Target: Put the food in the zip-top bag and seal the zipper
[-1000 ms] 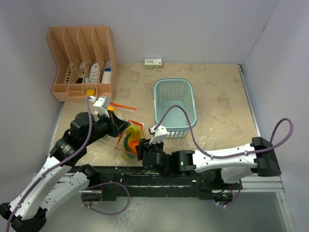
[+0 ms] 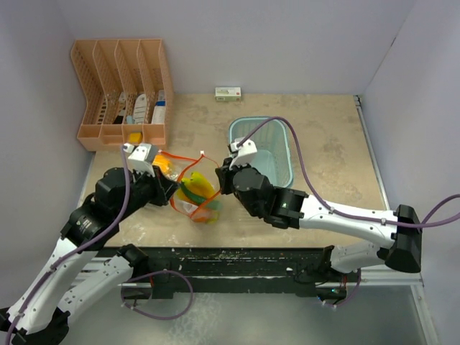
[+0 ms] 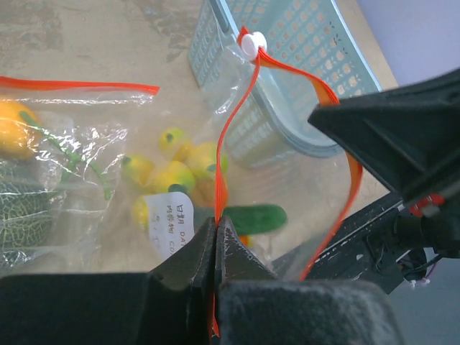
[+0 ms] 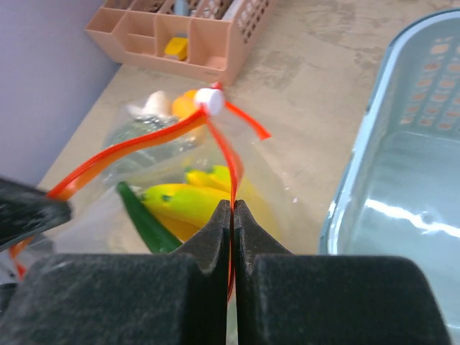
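A clear zip top bag with an orange zipper hangs between my grippers, its mouth (image 2: 198, 159) spread wide in the top view. Yellow food (image 2: 198, 187) and a green cucumber (image 4: 147, 221) lie inside it. My left gripper is shut on one side of the orange rim, which runs down between its fingertips. On the opposite side my right gripper is shut on the rim as well. A white zipper slider (image 3: 253, 44) sits at a corner of the mouth. A second bag with an orange strip (image 3: 79, 85) lies flat, holding an orange item (image 3: 16, 129).
A pale green basket (image 2: 260, 123) stands empty just behind my right gripper. At the back left is a pink divided organizer (image 2: 90, 131), with a small box (image 2: 228, 93) by the rear wall. The right of the table is clear.
My right gripper has moved back and to the right, away from the left one. The bag's mouth is now spread wider. My left gripper has shifted slightly toward the left.
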